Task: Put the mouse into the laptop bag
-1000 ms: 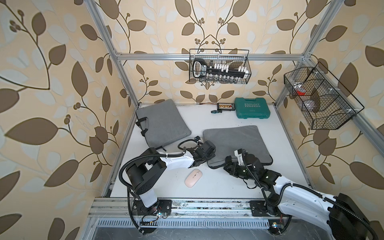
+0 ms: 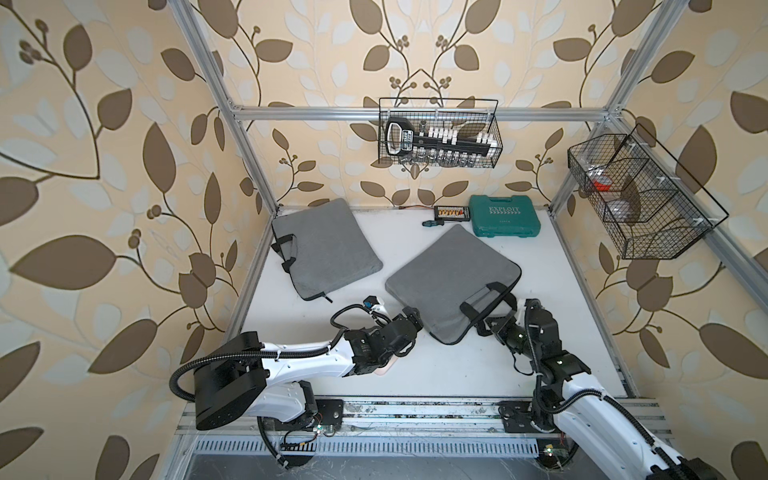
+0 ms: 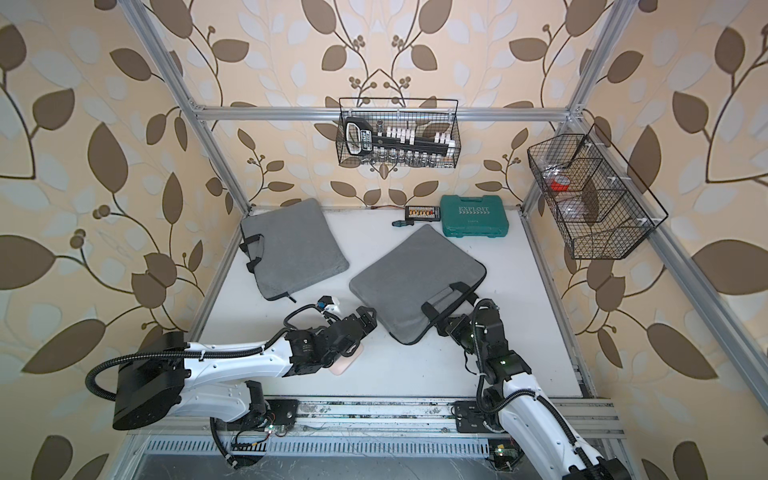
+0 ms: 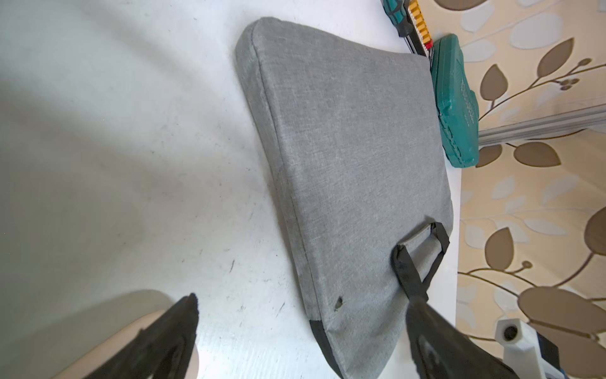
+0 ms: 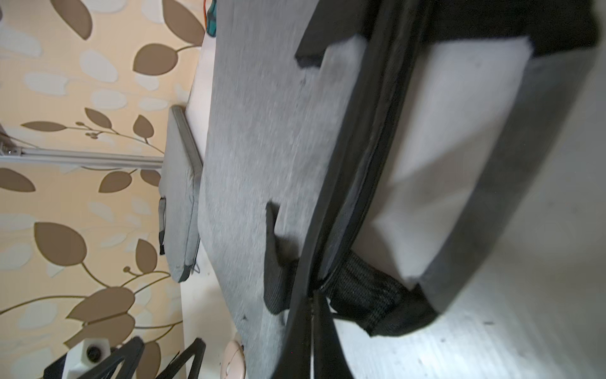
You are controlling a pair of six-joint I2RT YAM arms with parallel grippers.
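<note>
The grey laptop bag (image 2: 448,280) lies centre-right, its zipped edge and black handle toward the front right. My right gripper is at that zipped edge and looks shut; whether fabric is between its fingertips is unclear. The pale pink mouse (image 3: 343,364) is mostly hidden beneath my left arm in the top views; part of it shows at the lower left of the left wrist view. My left gripper hangs over it, open, with nothing between its fingers.
A second grey bag (image 2: 324,244) lies at the back left. A green case (image 2: 504,216) and a small bit set (image 2: 452,213) stand at the back. Wire baskets (image 2: 438,136) hang on the frame. White table (image 3: 536,352) is bare at the right.
The middle bag has turned and extends farther back, with my right gripper moved rightward along its edge. My left arm has moved toward the front left, over the mouse.
</note>
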